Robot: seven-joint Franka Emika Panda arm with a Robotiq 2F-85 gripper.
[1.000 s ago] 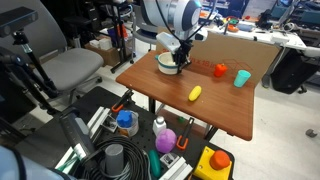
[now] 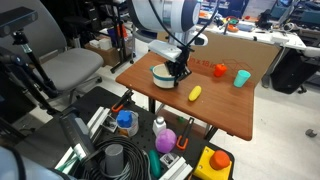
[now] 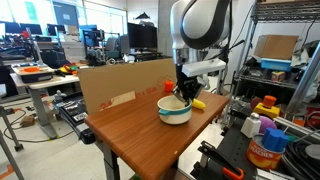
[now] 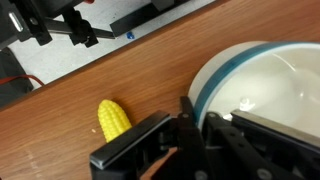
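Observation:
A white bowl (image 2: 161, 78) with a teal rim is at the left part of the wooden table in exterior view 1. My gripper is shut on its rim in the wrist view, with one finger on either side of the wall. In exterior view 2 the bowl (image 3: 174, 112) appears close to the tabletop, with the gripper (image 3: 184, 98) at its far right rim; whether it touches the wood I cannot tell. Apart from the bowl, a yellow corn cob (image 4: 114, 120) lies on the table, also visible in exterior view 1 as the corn (image 2: 195, 93).
Toward the table's back are a red object (image 2: 220, 70) and a teal cup (image 2: 242, 77). A brown panel (image 2: 235, 55) stands along the back edge. Bare wood (image 2: 215, 110) shows at the front right. Bottles and tools crowd the area before the table.
Between about a second ago and now, the bowl and gripper have come toward the table's front edge in exterior view 1. The corn, red object and cup have stayed put.

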